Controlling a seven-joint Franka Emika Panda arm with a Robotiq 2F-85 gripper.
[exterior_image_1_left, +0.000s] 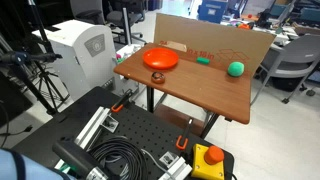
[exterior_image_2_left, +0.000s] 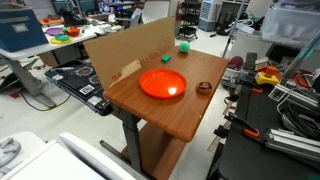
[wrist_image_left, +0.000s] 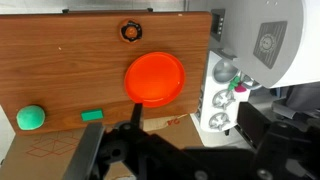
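Observation:
An orange-red plate (wrist_image_left: 154, 79) lies flat on the brown wooden table (exterior_image_1_left: 205, 87), with nothing on it. Close to the plate is a small dark brown ring-shaped object (wrist_image_left: 130, 31), near the table edge. A green ball (wrist_image_left: 30, 117) and a small green block (wrist_image_left: 92, 115) rest farther along the table, apart from each other. From the wrist view, my gripper is above the tabletop with its dark fingers spread wide and nothing between them. Neither exterior view clearly shows the gripper.
An upright cardboard panel (exterior_image_1_left: 212, 43) lines the far side of the table. A black base table (exterior_image_1_left: 150, 130) carries cables and a yellow box with a red button (exterior_image_1_left: 213, 156). Bare wood surrounds most of the objects.

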